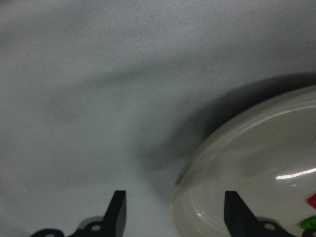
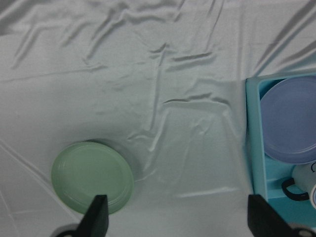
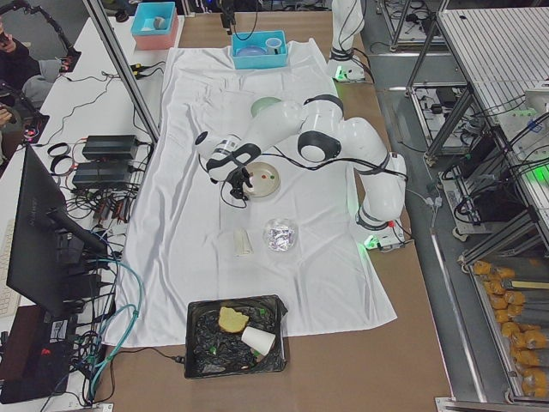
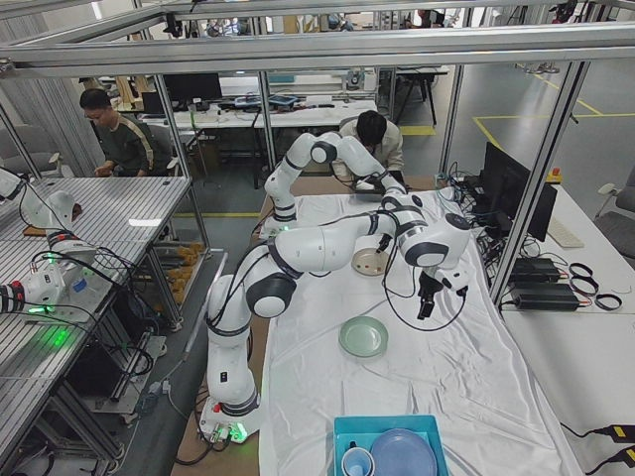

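A cream plate (image 3: 264,178) with small red and green pieces lies mid-table. My left gripper is low at its edge, open, the rim (image 1: 207,148) between and below its fingertips. My right gripper hangs open over the far end of the cloth, above a green plate (image 2: 92,175) and beside a blue bin (image 2: 256,138) holding a blue plate (image 2: 289,118) and a mug (image 2: 307,185).
A black lined tray (image 3: 197,335) at the near end holds a yellow piece and a white cup. A clear bowl (image 3: 280,234) and a pale flat item (image 3: 242,241) lie on the white cloth, which also holds two plates and a blue bin.
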